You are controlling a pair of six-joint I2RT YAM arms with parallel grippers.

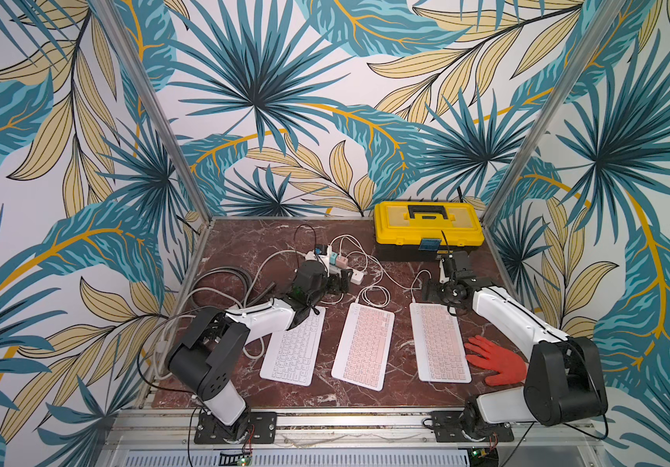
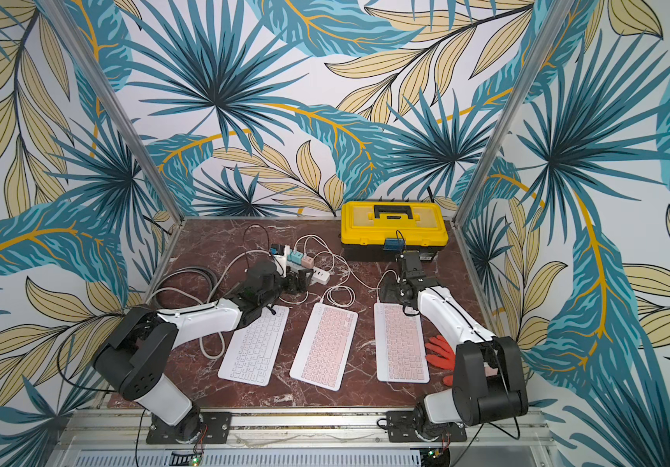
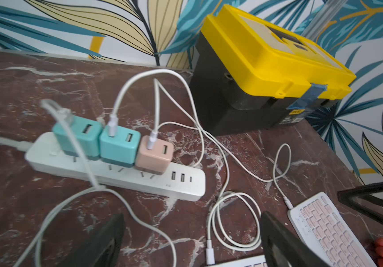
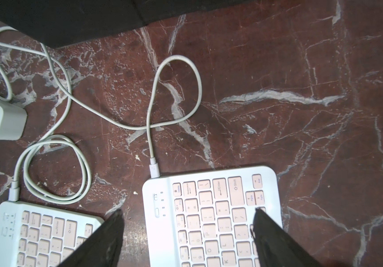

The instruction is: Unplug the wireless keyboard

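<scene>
Three slim keyboards lie in a row: a white one [image 2: 254,344], a pink one in the middle [image 2: 323,346] and a pink one at the right [image 2: 401,344], each with a cable at its top end. Cables rise from chargers [image 3: 154,155] plugged into a white power strip [image 3: 187,187]. My left gripper hangs open in front of the strip, nothing between its fingers. My right gripper is open above the top of the right keyboard, beside its cable plug [image 4: 154,169], touching nothing visible.
A yellow-lidded toolbox [image 1: 426,225] stands at the back right. A red glove [image 1: 490,358] lies at the front right. Thick cables loop along the left of the table.
</scene>
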